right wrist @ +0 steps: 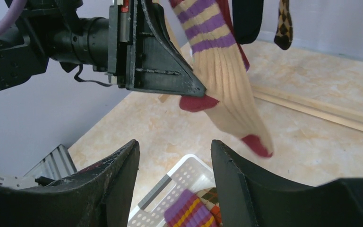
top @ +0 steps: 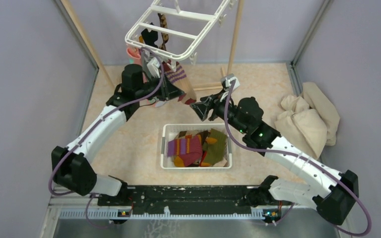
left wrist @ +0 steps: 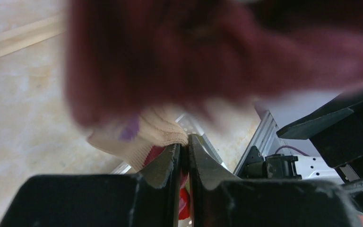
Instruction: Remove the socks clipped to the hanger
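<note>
A beige sock with purple stripes and dark-red patches (top: 178,79) hangs from the front of the white hanger (top: 183,13). My left gripper (top: 180,94) is shut on the sock's fabric (left wrist: 163,130) near a red patch, with a blurred dark-red part in front of that wrist camera. In the right wrist view the sock (right wrist: 224,73) slants down to a free red end. Apart from it, on the right, my right gripper (top: 197,110) stands open, nothing between its fingers. The sock's clipped top cannot be made out clearly.
Further back hang a black sock (top: 149,36), a patterned sock (top: 163,30) and pink ones (top: 133,54). Below, a white basket (top: 164,129) contains several socks. Beige cloth bags (top: 302,126) lie at the right. Both grippers are close together.
</note>
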